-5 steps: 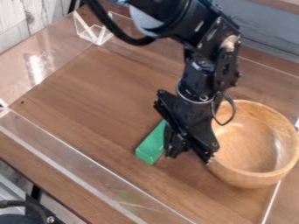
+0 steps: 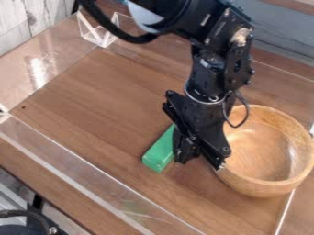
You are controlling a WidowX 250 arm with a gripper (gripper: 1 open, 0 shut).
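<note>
My black gripper [image 2: 196,147] hangs low over the table, just left of a round wooden bowl [image 2: 270,165]. A green rectangular block [image 2: 160,153] lies on the wooden table, its upper right part hidden behind the gripper's fingers. The fingers look close together; whether anything is between them is hard to see.
The wooden table [image 2: 86,110] is clear to the left, with clear strips along its near edge. A clear plastic object [image 2: 97,29] stands at the back left. A grey wall or ledge runs along the back.
The upper arm has shifted slightly, and the gripper body sits a little differently beside the bowl. The green block and bowl stay where they were.
</note>
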